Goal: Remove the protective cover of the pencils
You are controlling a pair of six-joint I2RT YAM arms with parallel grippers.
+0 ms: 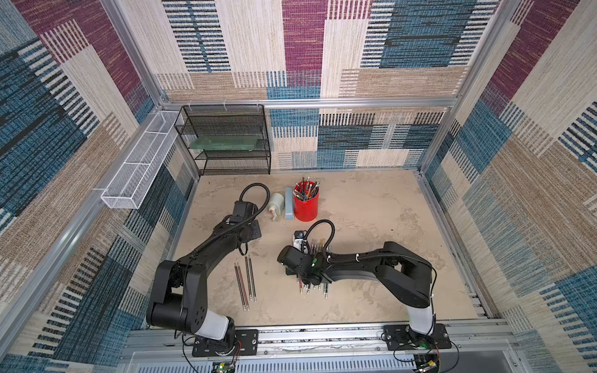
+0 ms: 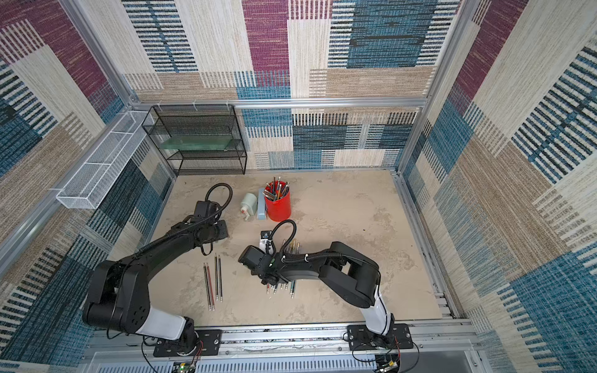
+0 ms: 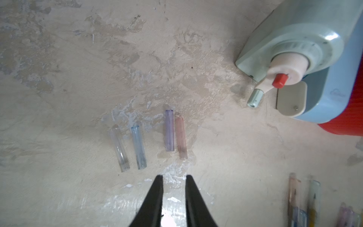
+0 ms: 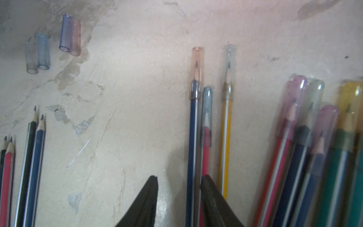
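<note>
Several bare pencils (image 1: 241, 286) lie side by side on the left of the table. Several others, with clear coloured caps on their tips, lie under my right gripper; it is open above the table by a dark blue pencil with an orange cap (image 4: 196, 68) and a red one with a grey cap (image 4: 206, 109). Loose caps in purple (image 3: 169, 130), pink (image 3: 181, 137), blue (image 3: 138, 147) and clear (image 3: 119, 149) lie on the table. My left gripper is above the table just short of them, part open with nothing between its fingers.
Behind the caps lies a pale green bottle (image 3: 302, 41) with a spout. Beside it are a blue case (image 1: 289, 204) and a red cup (image 1: 305, 208) full of pencils. A black mesh rack (image 1: 224, 140) stands at the back left; the right side of the table is clear.
</note>
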